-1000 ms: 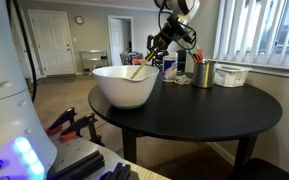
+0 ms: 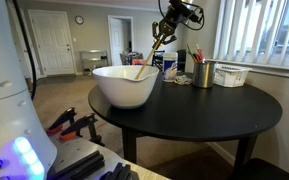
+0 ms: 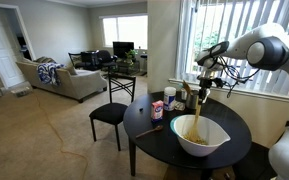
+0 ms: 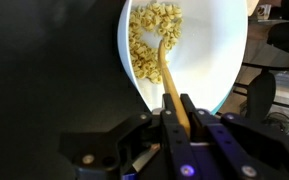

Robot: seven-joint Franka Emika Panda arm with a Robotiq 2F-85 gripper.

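Note:
A large white bowl (image 2: pixel 125 88) stands near the edge of the dark round table. Pale, pasta-like pieces (image 4: pixel 154 38) lie on its bottom in the wrist view, gathered to one side. My gripper is above the bowl, shut on a long wooden stick or spoon (image 4: pixel 170 80). The stick slants down into the bowl, with its lower end at the pieces. From exterior view 1 the bowl's wall hides that lower end. In exterior view 2 the wooden stick (image 3: pixel 197 112) rises out of the bowl towards the gripper.
A metal can with utensils (image 2: pixel 203 74), a white basket (image 2: pixel 231 74) and a white jar (image 2: pixel 170 66) stand farther back on the table (image 2: pixel 209 110). A pink-and-blue box (image 3: pixel 157 112) is near the bowl. The table's right side is clear.
My gripper has risen a little, and more of the wooden stick shows above the bowl's rim. The bowl has stayed in place.

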